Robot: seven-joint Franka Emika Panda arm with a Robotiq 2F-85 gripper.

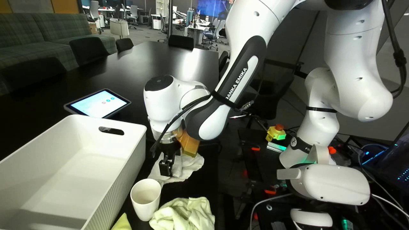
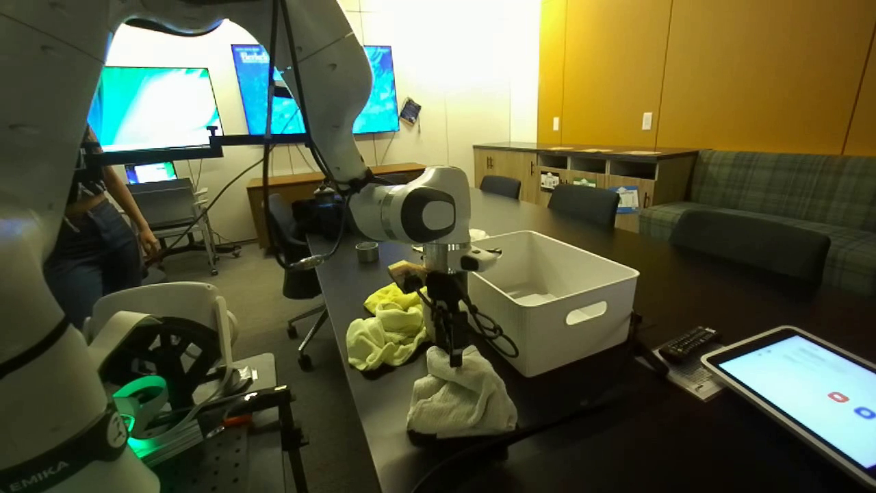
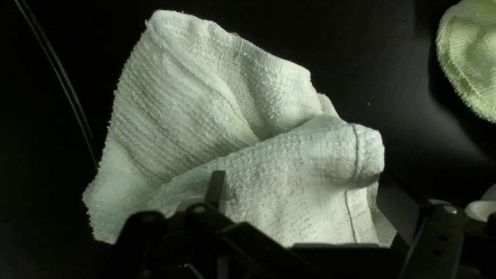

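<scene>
A crumpled white cloth [image 3: 279,181] lies folded on the black table and fills the middle of the wrist view. My gripper [image 2: 454,361] points down at it, the fingertips close over its raised top; whether they touch it cannot be told. In the wrist view the fingers stand wide apart, one [image 3: 215,188] at left over the cloth and the other [image 3: 402,209] by its right edge. From the first exterior view, the gripper [image 1: 165,170] hides part of the cloth [image 1: 188,166] behind it.
A white cup [image 1: 145,199] stands between the big white bin [image 1: 126,153] and a pale yellow-green cloth [image 1: 186,214]. The bin appears empty. A tablet [image 1: 99,103] lies beyond it. Bare table [image 2: 567,435] lies beside the white cloth.
</scene>
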